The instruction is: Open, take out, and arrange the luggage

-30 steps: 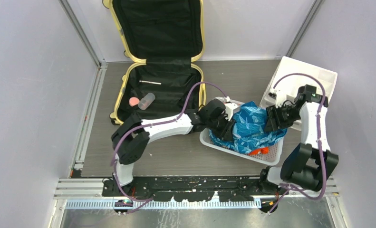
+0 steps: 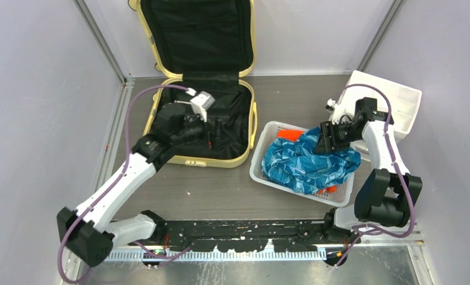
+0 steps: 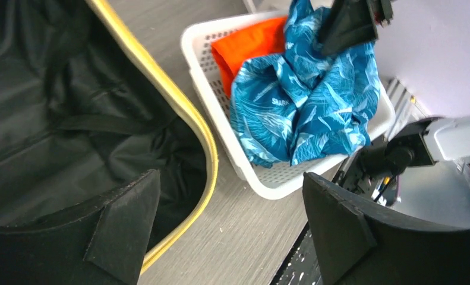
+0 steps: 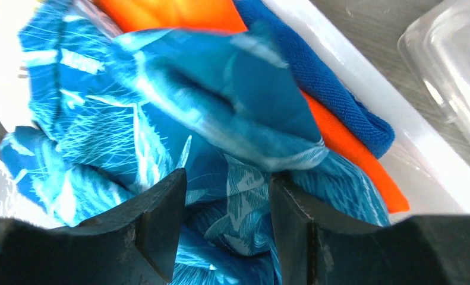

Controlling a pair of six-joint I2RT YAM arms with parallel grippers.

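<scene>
The yellow suitcase [image 2: 249, 145] lies open, black lining showing. My left gripper [image 2: 211, 133] is over its base, open with nothing between the fingers in the left wrist view, hiding part of the interior. The white basket [image 2: 259, 175] beside it holds a crumpled blue patterned cloth [image 2: 300, 166] over orange cloth [image 2: 289, 133]; a dark blue cloth [image 4: 333, 89] shows in the right wrist view. My right gripper [image 2: 327, 142] is down at the blue cloth's upper right part, its fingers apart with fabric between and around them; whether it grips cannot be told.
A white plastic tray [image 2: 398, 101] sits behind the basket at the right. Walls bound both sides and the back. Bare floor shows left of the suitcase and in front of it [image 2: 214, 196].
My left gripper has moved left from the basket to over the suitcase. My right gripper has shifted a little left onto the cloth, which has moved slightly with it.
</scene>
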